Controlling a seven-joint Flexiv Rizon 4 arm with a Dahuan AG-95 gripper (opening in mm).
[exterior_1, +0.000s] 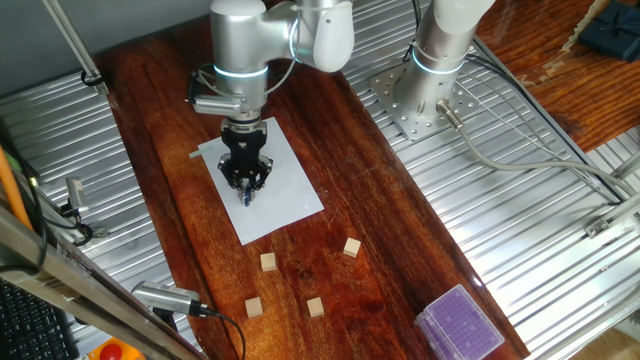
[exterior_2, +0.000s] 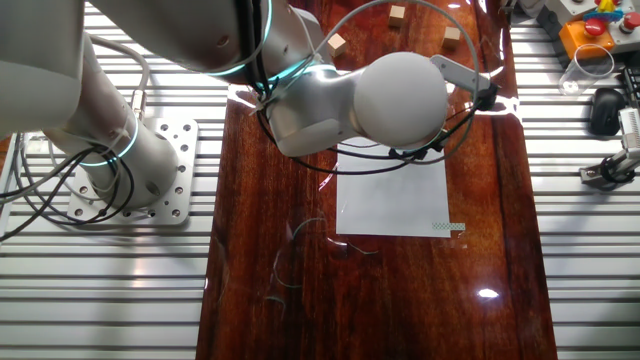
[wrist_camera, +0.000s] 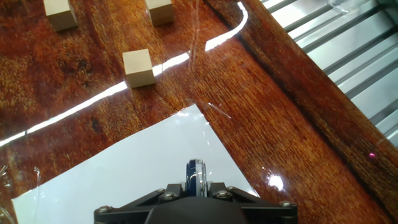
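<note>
Above the white sheet of paper (exterior_1: 285, 190), my gripper (exterior_1: 246, 188) points downward. In the wrist view it is shut on a narrow blue, shiny object (wrist_camera: 196, 176), which looks like a pen; its lower end is hidden. Whether that end touches the paper cannot be told. The paper also shows in exterior view 2, where the arm hides the gripper. Beyond the sheet's near edge lie several small wooden blocks, the closest being one block (exterior_1: 268, 262) and another block (exterior_1: 352, 247).
A purple box (exterior_1: 464, 325) stands at the table's near right corner. A silver device with a black cable (exterior_1: 168, 298) sits at the left edge. Bare wood (exterior_2: 380, 300) is clear beside the paper.
</note>
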